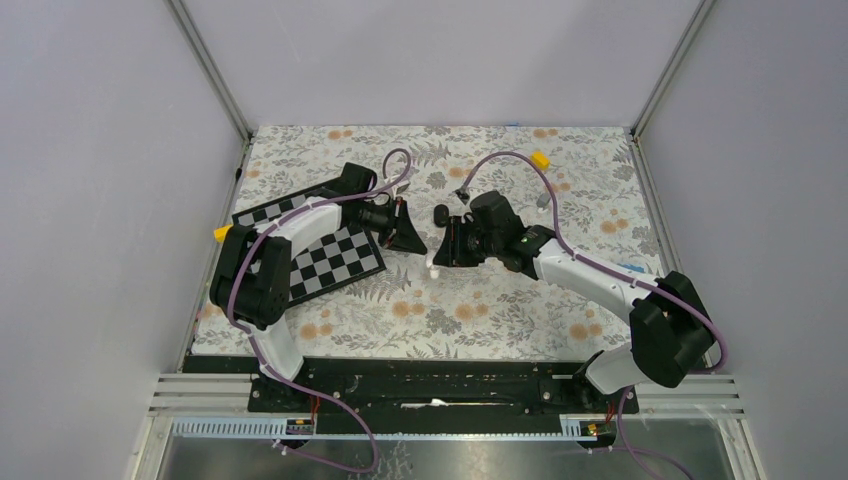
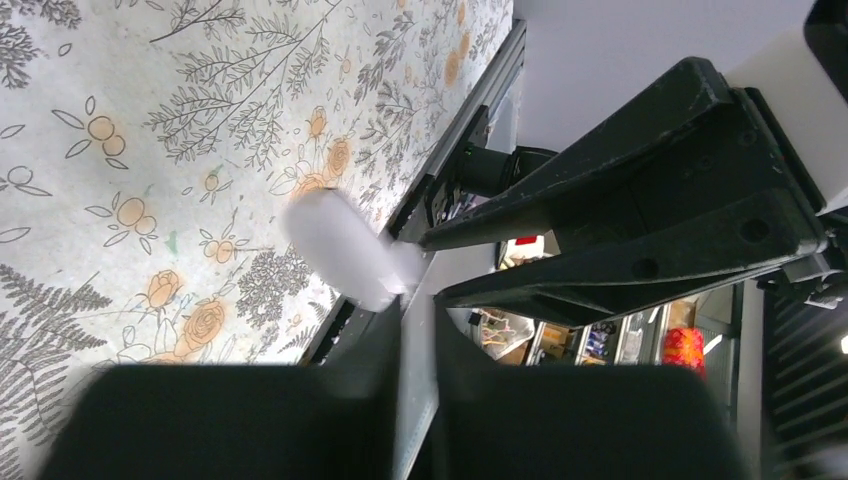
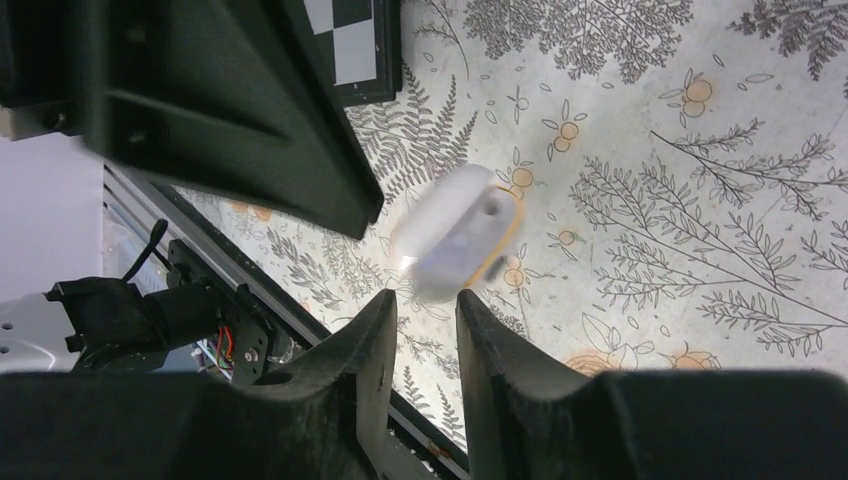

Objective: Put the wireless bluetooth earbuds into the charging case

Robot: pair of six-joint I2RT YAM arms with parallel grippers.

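Note:
The white charging case (image 1: 433, 266) is between my two grippers in the top view. In the left wrist view the white case (image 2: 340, 245) is blurred, just beyond the tips of my left gripper; whether anything is between them is unclear. In the right wrist view the case (image 3: 455, 235), lid raised, appears blurred above the fingertips of my right gripper, which stand part open with nothing visible between them. Whether an earbud sits inside the case cannot be told.
A checkered board (image 1: 340, 262) lies under my left arm. A small black object (image 1: 441, 214) and a yellow block (image 1: 540, 159) lie toward the back. The front middle of the floral surface is clear.

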